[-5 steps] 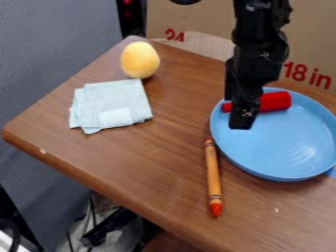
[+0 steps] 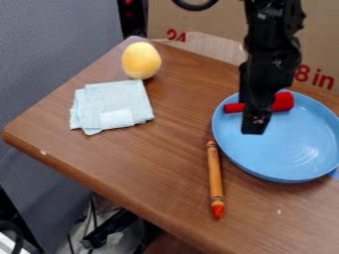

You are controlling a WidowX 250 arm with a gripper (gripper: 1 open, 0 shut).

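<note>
My black gripper (image 2: 259, 113) hangs over the back-left part of a blue plate (image 2: 284, 154) at the right of the table. A red cylinder (image 2: 281, 101) lies on the plate, partly hidden behind the fingers; I cannot tell whether they hold it or how far apart they stand. An orange crayon (image 2: 215, 180) with a red tip lies on the wood, left of the plate. A yellow egg-shaped object (image 2: 141, 61) and a folded pale cloth (image 2: 110, 106) lie at the upper left.
The wooden table (image 2: 126, 169) is bare in the middle and front except for the crayon. Its left edge runs diagonally, with cables below. A cardboard box (image 2: 199, 20) stands along the back.
My gripper has moved slightly to the right and down over the plate. The other objects look unchanged.
</note>
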